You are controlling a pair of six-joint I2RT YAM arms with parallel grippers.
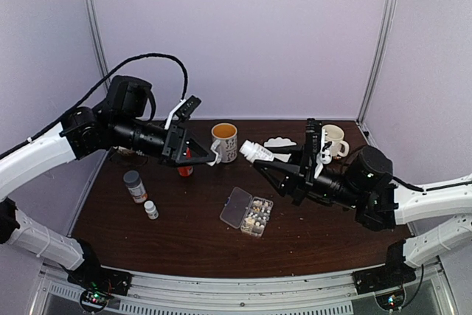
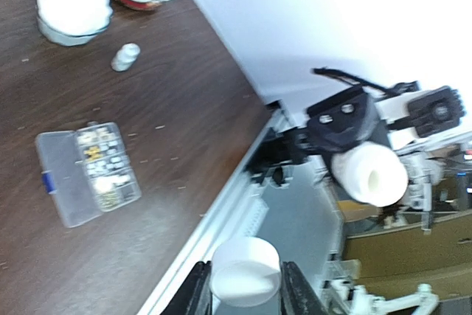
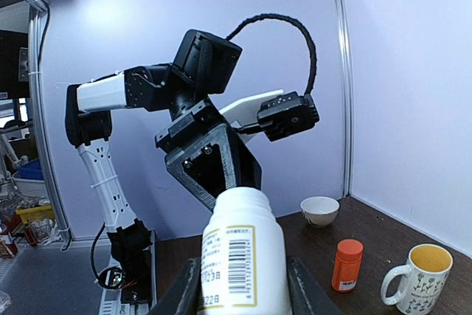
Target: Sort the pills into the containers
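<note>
My right gripper (image 1: 276,170) is shut on a white pill bottle (image 1: 256,152), raised above the table; its printed label and barcode show in the right wrist view. From the left wrist view, the bottle (image 2: 371,175) seems to have an uncapped mouth. A round white cap (image 2: 245,271) is clasped between the fingers of my left gripper (image 1: 206,158), which hangs to the left of the bottle, apart from it. Below, the clear pill box (image 1: 257,216) lies with its lid open, many of its cells filled with pills.
A dark-lidded bottle (image 1: 135,186) and a small white bottle (image 1: 150,209) stand at the left. Farther back are a red bottle (image 3: 347,265), a patterned mug (image 1: 224,142) and a cream cup (image 1: 334,141). Another small white bottle (image 2: 125,57) stands near the white bowl (image 2: 74,11).
</note>
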